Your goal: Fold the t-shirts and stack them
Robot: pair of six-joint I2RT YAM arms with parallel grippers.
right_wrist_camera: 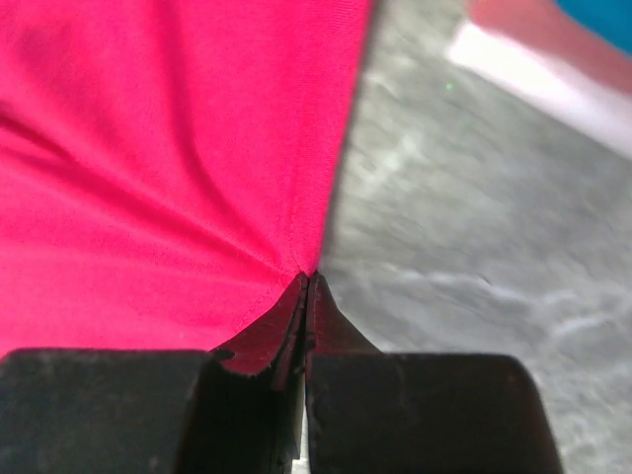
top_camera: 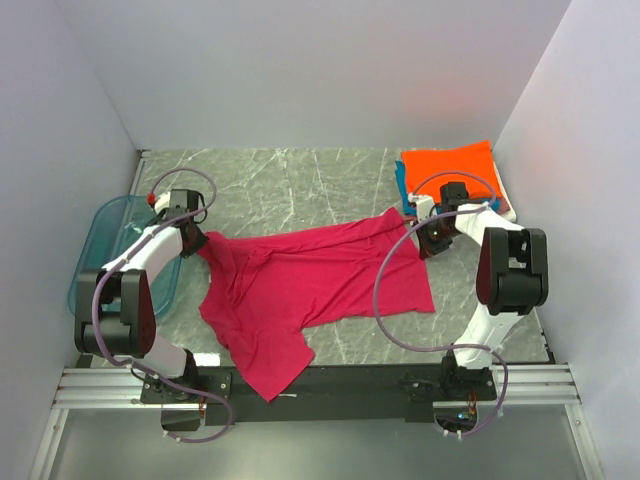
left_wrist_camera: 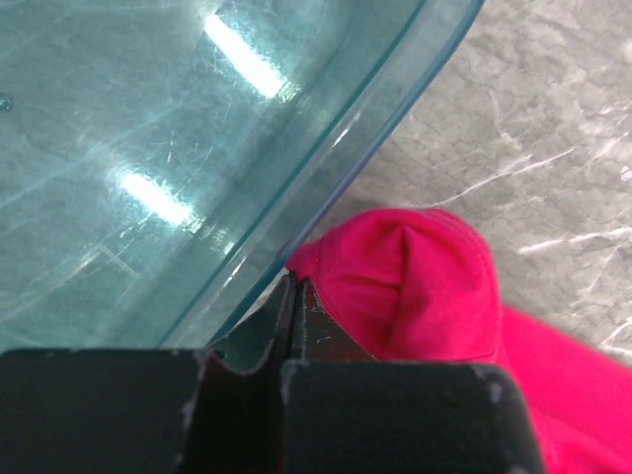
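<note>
A red t-shirt [top_camera: 320,275] lies spread out and wrinkled across the table, with one part hanging over the front edge. At its upper left corner, my left gripper [top_camera: 203,244] is shut on the cloth; in the left wrist view a bunched red fold [left_wrist_camera: 405,286] runs into the fingertips. My right gripper [top_camera: 424,252] is at the shirt's right edge. In the right wrist view its fingers [right_wrist_camera: 331,321] are shut, their tips against the red hem [right_wrist_camera: 321,222], where creases converge. Whether any cloth is between them does not show.
A clear teal bin [top_camera: 120,225] stands at the left, its rim right beside the left fingertips. A stack of folded shirts with an orange one [top_camera: 450,165] on top sits at the back right. Bare marble shows behind the red shirt.
</note>
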